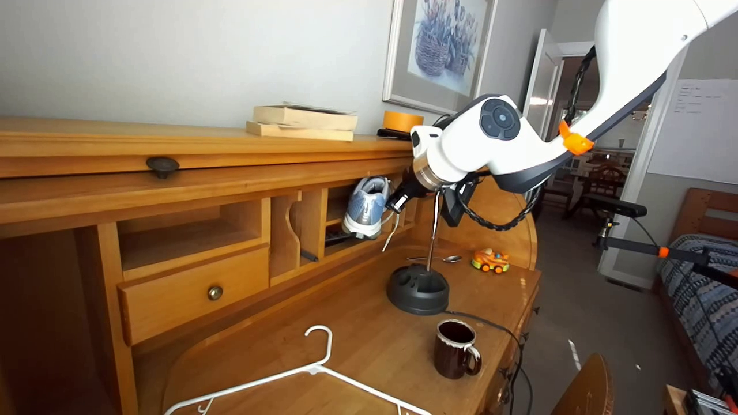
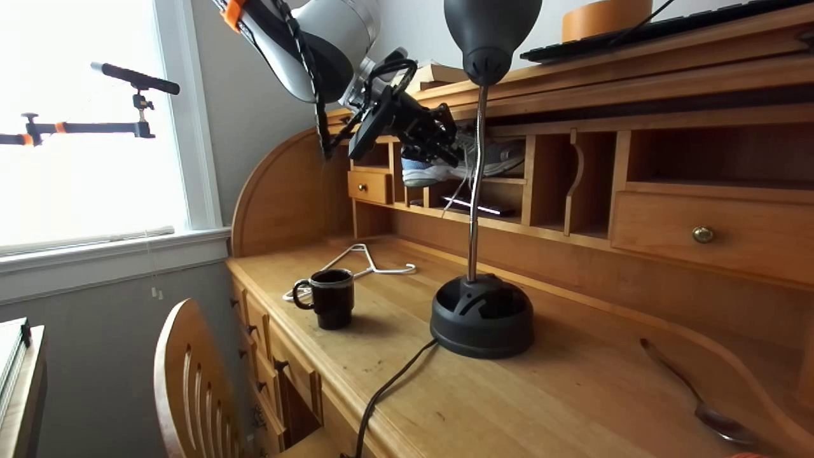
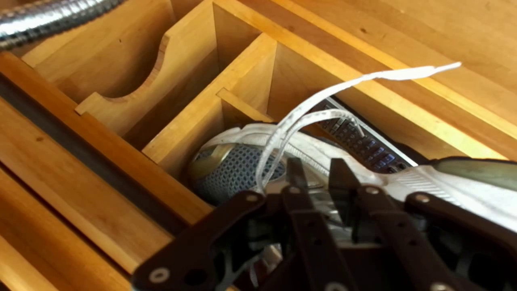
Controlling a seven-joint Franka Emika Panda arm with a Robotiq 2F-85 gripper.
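Observation:
A grey-blue and white running shoe lies in an upper cubby of the desk hutch, its heel end sticking out past the front. White laces trail over its side. My gripper is right at the shoe, its two fingers part way apart. Silver and white parts of the shoe show in the gap between them. Whether the pads touch the shoe is hidden. From the other side, the gripper reaches in from the left at the shoe.
A lamp's metal neck rises close to my gripper. Beneath the shoe lies a dark device with buttons. A brown mug, a white hanger, a spoon and an orange toy car rest on the desk.

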